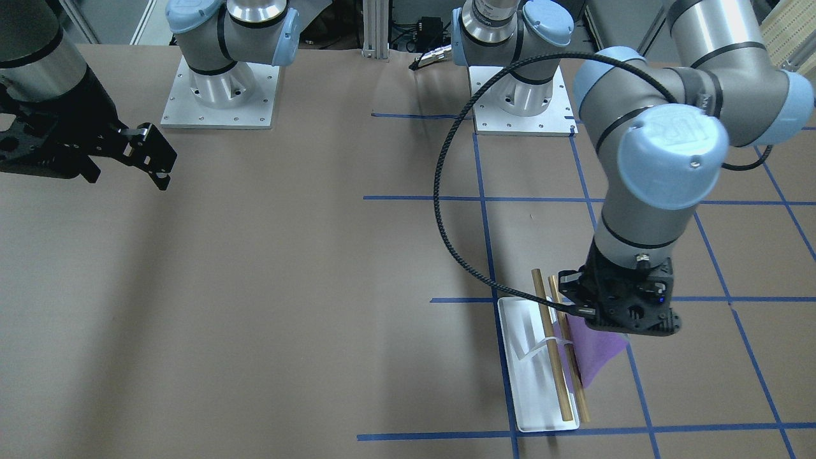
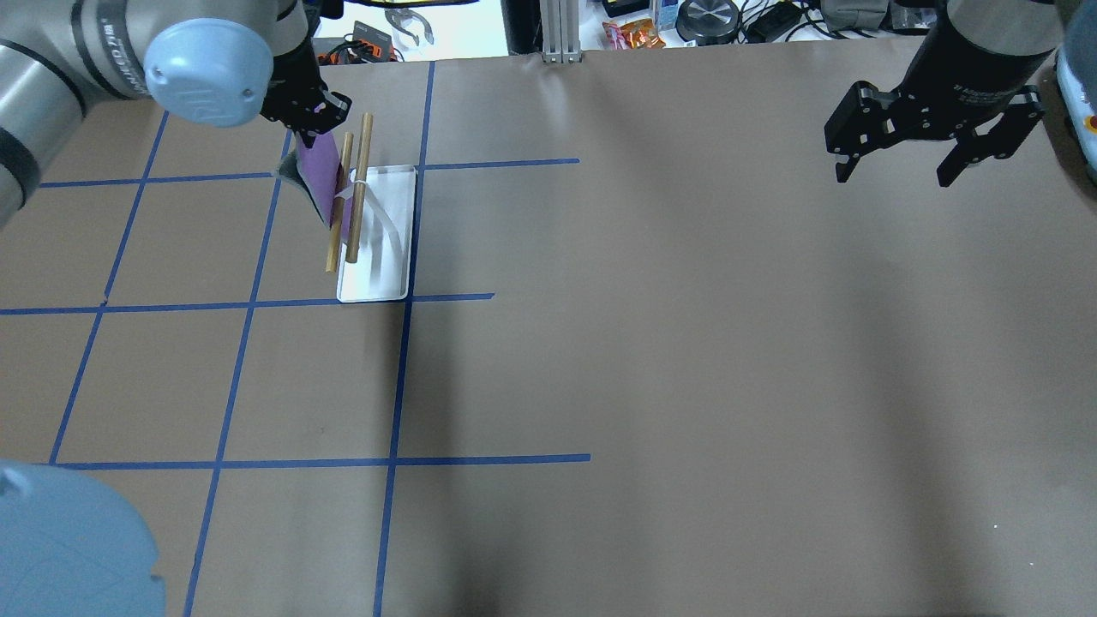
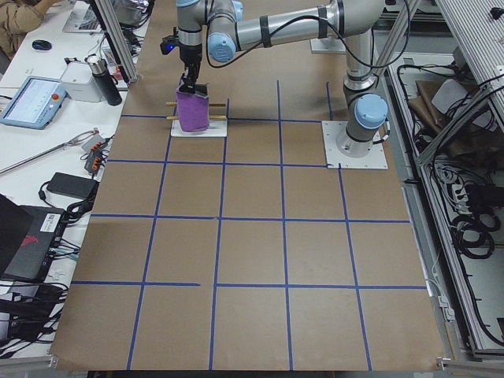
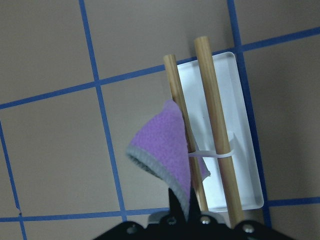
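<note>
A purple cloth (image 1: 598, 348) hangs from my gripper, which is shut on it, over a white tray (image 1: 522, 390) bridged lengthwise by two wooden dowels (image 1: 558, 375) tied with a white strap. In the top view the cloth (image 2: 316, 170) lies along the left dowel. In the left wrist view its lower part (image 4: 165, 140) passes under the left dowel, and a bit shows beneath the strap between the dowels.
Other arms stand at the back and at the far left in the front view. The taped table (image 1: 321, 306) is clear to the left of the tray.
</note>
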